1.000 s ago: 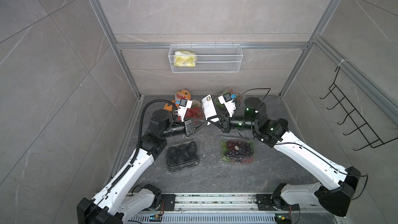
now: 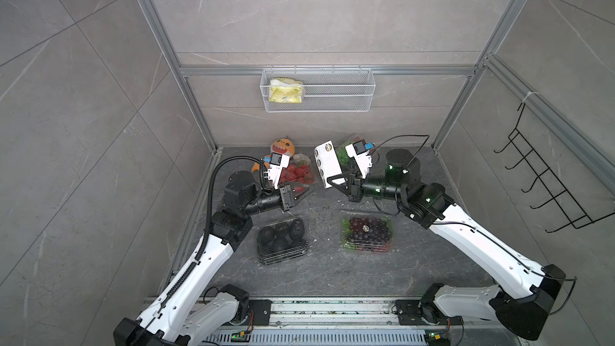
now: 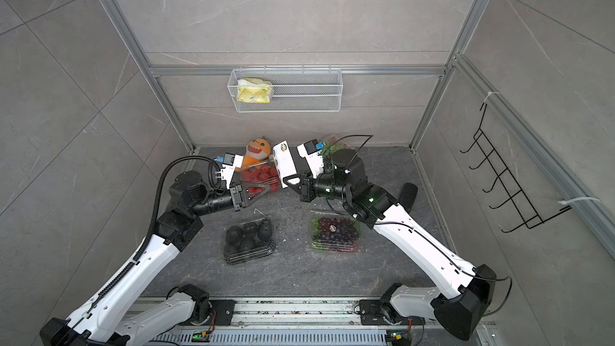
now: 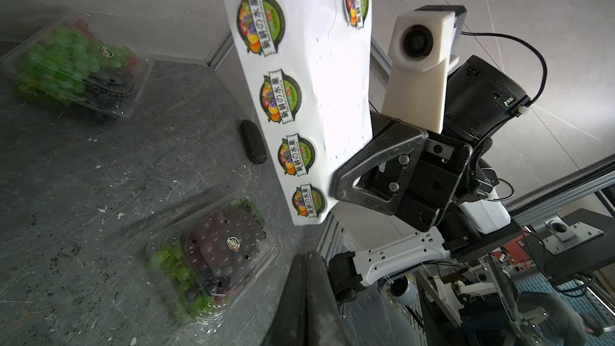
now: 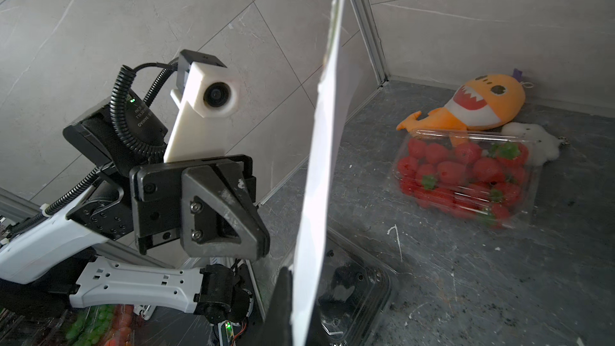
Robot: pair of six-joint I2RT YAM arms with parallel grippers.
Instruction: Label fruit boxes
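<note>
A white sheet of round fruit stickers (image 4: pixel 320 57) hangs upright from my right gripper (image 2: pixel 329 180), which is shut on its lower end. Several stickers remain along one side of the sheet. Facing it from the left, my left gripper (image 2: pixel 312 187) is shut; no sticker can be made out between its fingertips. A box of dark grapes (image 2: pixel 366 230) bears a sticker on its lid, as does the box of green grapes (image 4: pixel 77 64). On the strawberry box (image 5: pixel 467 176) I see no sticker. The box of dark round fruit (image 2: pixel 282 240) shows none either.
An orange shark toy (image 5: pixel 487 99) lies behind the strawberries, beside a small white plush (image 5: pixel 535 141). A dark oblong object (image 3: pixel 407 196) rests at the right. On the back wall hangs a wire basket (image 2: pixel 339 89). The front middle of the table is clear.
The two grippers have drawn slightly apart: the left one moved a little left, while the right one moved right and up with the sticker sheet. The boxes have stayed put.
</note>
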